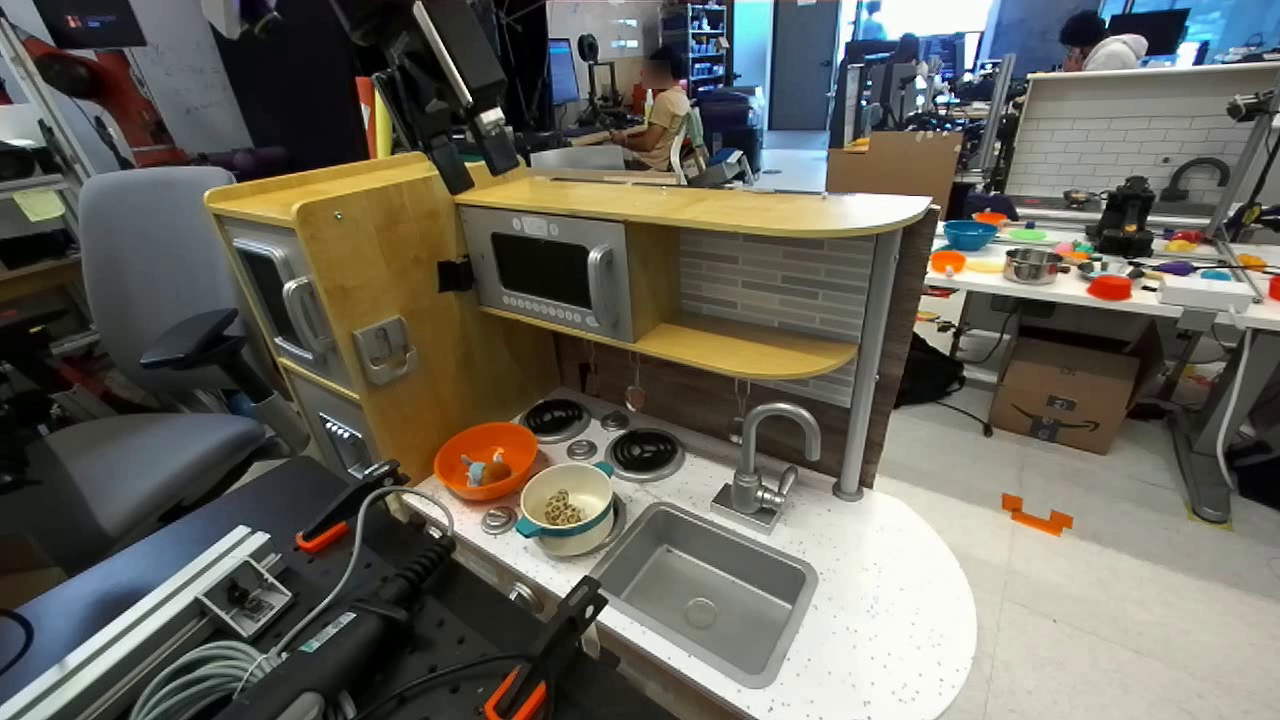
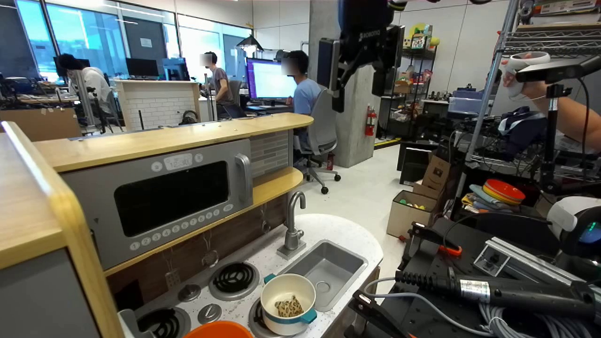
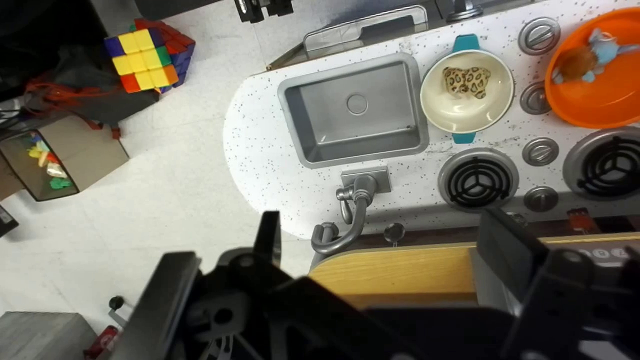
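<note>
My gripper hangs open high above the play kitchen, its two black fingers wide apart and nothing between them. In exterior view 2 the same gripper (image 2: 358, 96) is in the air past the top shelf, well clear of the counter. A cream pot (image 1: 567, 504) with teal handles stands on a front burner and holds a leopard-print toy (image 3: 466, 81). Beside it an orange bowl (image 1: 486, 461) contains a blue and brown plush toy (image 3: 585, 59). The grey sink (image 3: 355, 108) is empty.
A tall faucet (image 1: 768, 462) rises behind the sink. The wooden top shelf (image 1: 720, 212) and the microwave (image 1: 546, 274) overhang the back of the counter. Bare counter (image 1: 894, 600) lies at the rounded end. Two black coil burners at the back, one of them this burner (image 3: 478, 182), are clear.
</note>
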